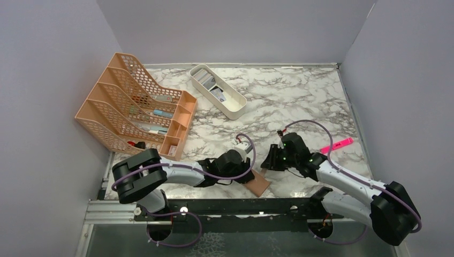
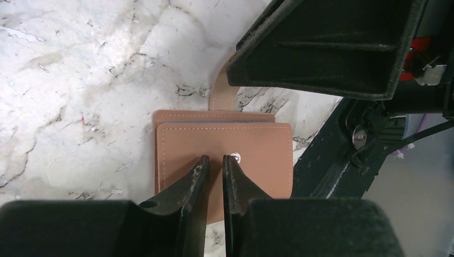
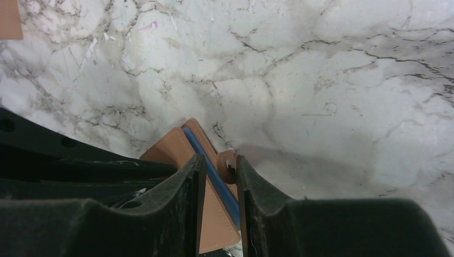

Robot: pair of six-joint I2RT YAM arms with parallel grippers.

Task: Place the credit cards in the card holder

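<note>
A tan leather card holder (image 1: 258, 183) lies on the marble table near the front edge, with a blue strip showing in its opening (image 3: 214, 176). My left gripper is shut on the card holder's front, beside its snap. My right gripper is part open at the holder's strap (image 2: 222, 95), the strap's end between or just behind its fingertips. A white box (image 1: 233, 107) with cards in it stands at the back.
A peach desk organiser (image 1: 182, 118) fills the back left. A pink object (image 1: 337, 144) lies at the right. The middle and back right of the table are clear.
</note>
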